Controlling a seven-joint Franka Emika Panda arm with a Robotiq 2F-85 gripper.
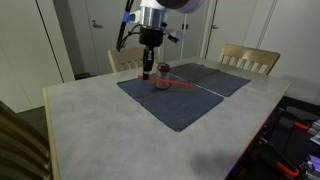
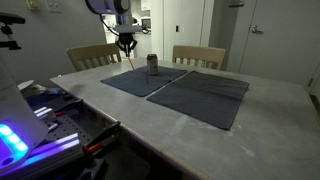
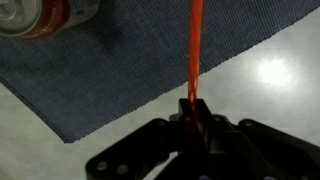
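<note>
In the wrist view, a thin orange-red stick runs from the top edge down into my gripper, which is shut on its near end. From exterior view 1 the stick looks nearly level, passing in front of a can, with my gripper at its left end. In exterior view 2 it is seen end-on, a short orange line below the gripper. The red and silver can stands upright on a dark mat, apart from the fingers.
A second dark mat lies on the pale table, clear of objects. Chairs stand around the table edges. The table's left half in exterior view 1 is bare. The white base of my own arm fills the lower left of exterior view 2.
</note>
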